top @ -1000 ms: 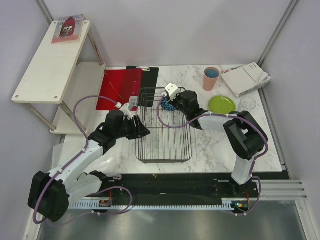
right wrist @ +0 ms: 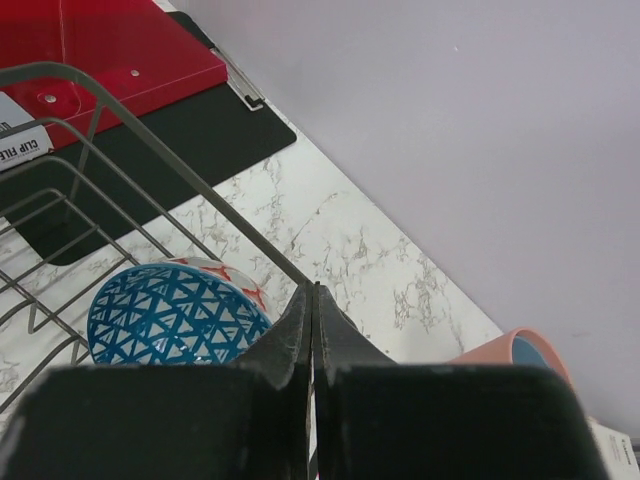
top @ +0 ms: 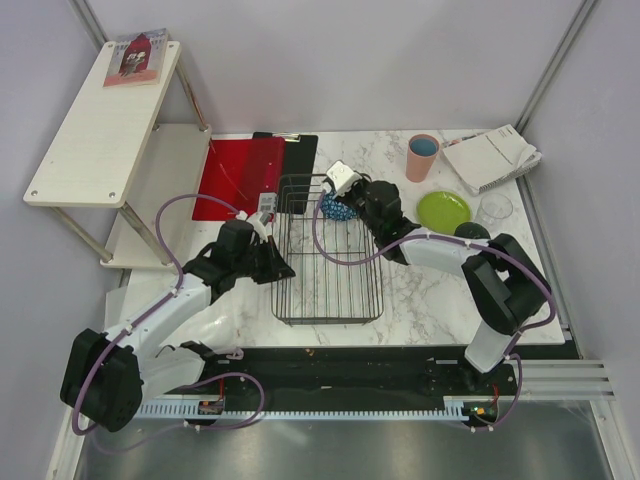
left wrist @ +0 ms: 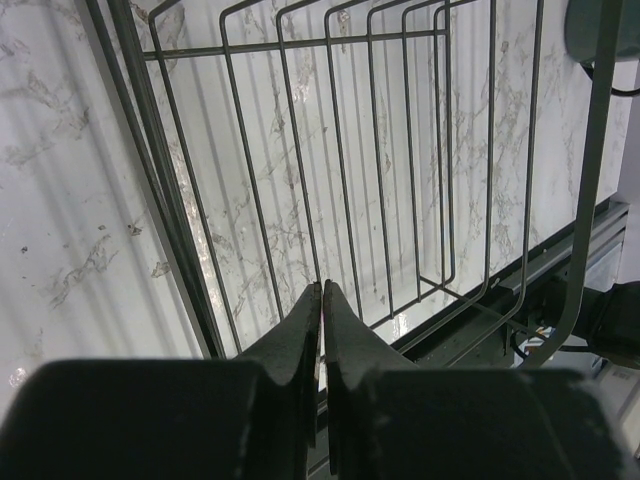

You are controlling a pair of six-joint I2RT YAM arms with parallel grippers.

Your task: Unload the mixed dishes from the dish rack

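The blue patterned bowl (right wrist: pixel 180 315) leans on edge at the back end of the wire dish rack (top: pixel 328 320), its inside facing the right wrist camera. White and red show on the outside of its rim. My right gripper is shut, its fingertips meeting above and to the right of the bowl, which lies outside them. In the top view the right gripper and wrist partly cover the bowl (top: pixel 338 208). Over the rack's left side, my left gripper is also shut with nothing between its fingers; bare rack wires lie beneath it.
On the right side of the table stand a pink cup (top: pixel 421 158), a green plate (top: pixel 443 211), a clear glass (top: pixel 495 207), a dark mug (top: pixel 472 231) and stacked papers (top: pixel 492 158). A red clip file (top: pixel 240 177) lies behind left, near a white shelf (top: pixel 105 130).
Both grippers have gone from partly open to shut. My right gripper missed the blue patterned bowl, its fingers coming together with nothing between them. The right one has risen and tilted away from the bowl, which stays in the rack. The left has shifted slightly.
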